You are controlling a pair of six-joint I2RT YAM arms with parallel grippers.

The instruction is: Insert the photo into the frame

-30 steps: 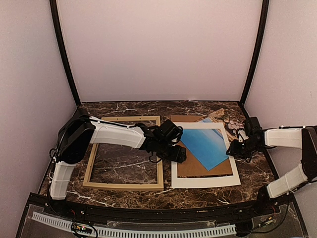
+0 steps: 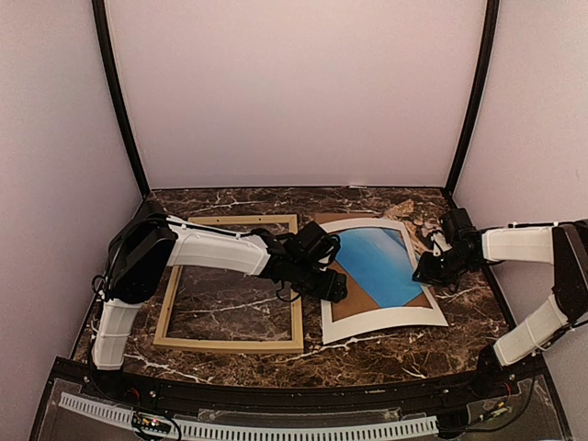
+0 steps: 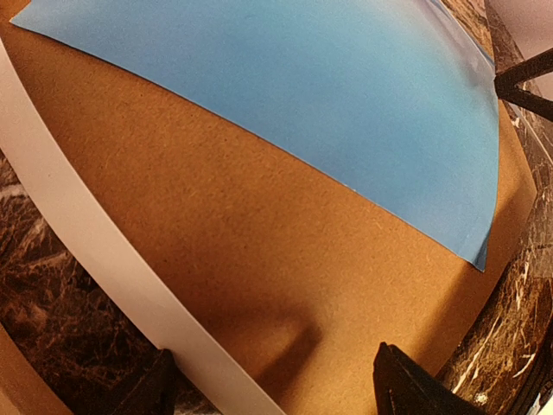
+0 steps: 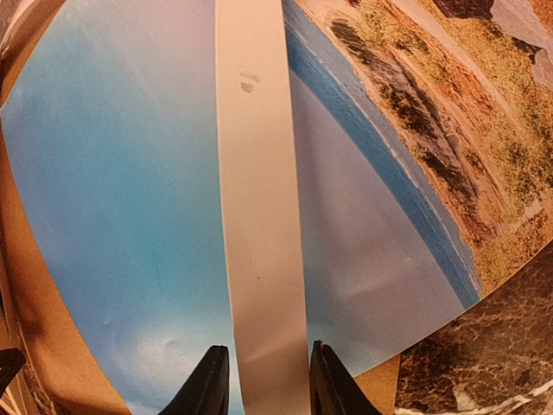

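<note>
A white mat (image 2: 381, 319) lies bowed over the blue photo (image 2: 372, 262) and brown backing board (image 2: 354, 299), right of the wooden frame (image 2: 230, 345). My left gripper (image 2: 333, 287) is at the mat's left strip (image 3: 95, 233), fingers apart; whether they grip it is unclear. My right gripper (image 2: 427, 271) is at the mat's right strip (image 4: 259, 199), which runs between its fingers, slightly raised. The photo (image 4: 130, 199) shows blue sky and a rocky landscape, partly outside the mat.
Dark marble table (image 2: 230, 367) surrounds the items. White walls close in the back and sides. The frame's interior shows bare marble, partly under my left arm.
My right gripper has moved slightly up and back, and the mat's right side has risen and bowed. The left gripper has barely moved.
</note>
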